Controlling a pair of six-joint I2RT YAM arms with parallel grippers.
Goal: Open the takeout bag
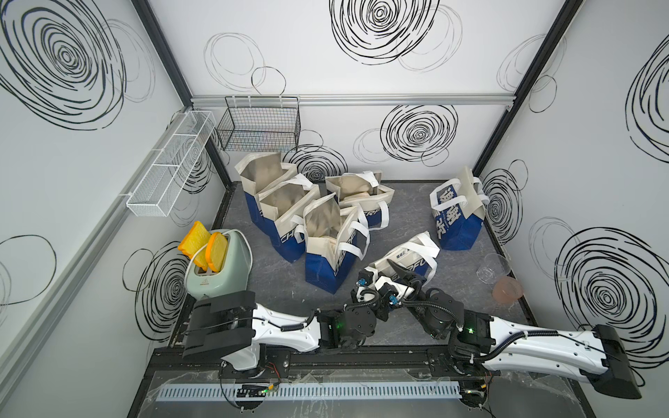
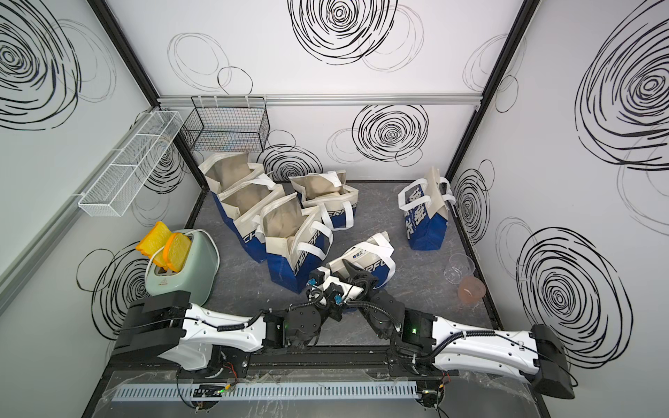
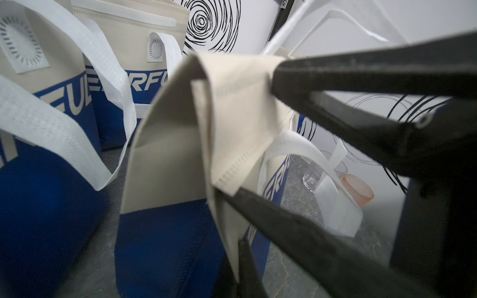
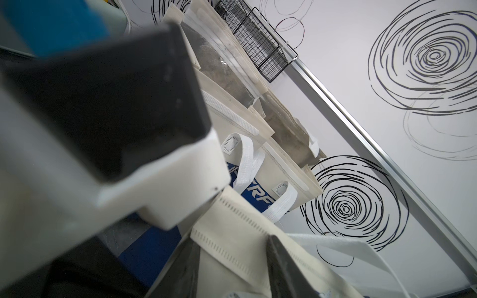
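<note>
The takeout bag (image 1: 412, 255), cream above and blue below with white handles, stands in front of my two grippers, its top folded flat. In the left wrist view its folded cream rim (image 3: 243, 104) is seen side-on. My left gripper is shut low on the bag's thin near edge, which runs down between its fingers. My right gripper is open, one fingertip on each side of the folded rim. The inside of the bag is hidden, and the left gripper's body covers part of the right wrist view.
Several open bags (image 1: 327, 271) crowd the left and back. Another bag (image 1: 460, 212) stands at the back right, near a clear cup (image 1: 493, 268) and a pinkish cup (image 1: 507, 289). A mint-green toaster (image 1: 237, 268) with yellow slices of toast is at left. Floor between the right bag and the takeout bag is clear.
</note>
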